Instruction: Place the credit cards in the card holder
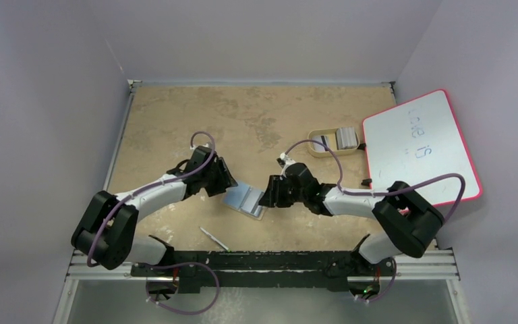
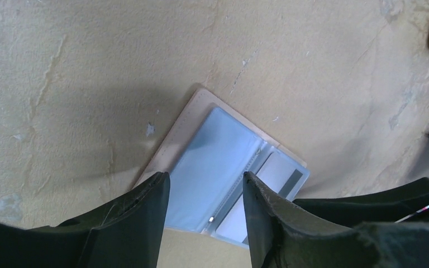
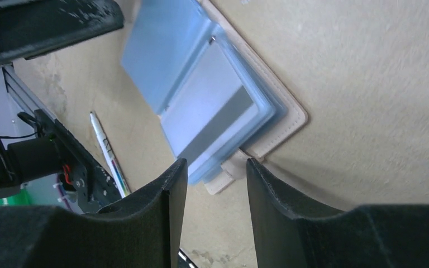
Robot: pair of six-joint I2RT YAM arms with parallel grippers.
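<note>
The open card holder [image 1: 241,196], pale blue and grey with clear pockets, lies askew at the front centre, a white dark-striped card [image 3: 204,100] in its right side. My left gripper [image 1: 226,177] is open above its upper left end; the left wrist view shows the holder below the fingers. My right gripper [image 1: 273,191] is open at the holder's right end, fingertips low by its edge, nothing held. A tray [image 1: 324,152] at the back right holds more cards [image 1: 346,138].
A whiteboard [image 1: 411,155] fills the right side beside the tray. A white pen [image 1: 214,238] lies at the front left. The back left of the table is clear. Walls surround the table.
</note>
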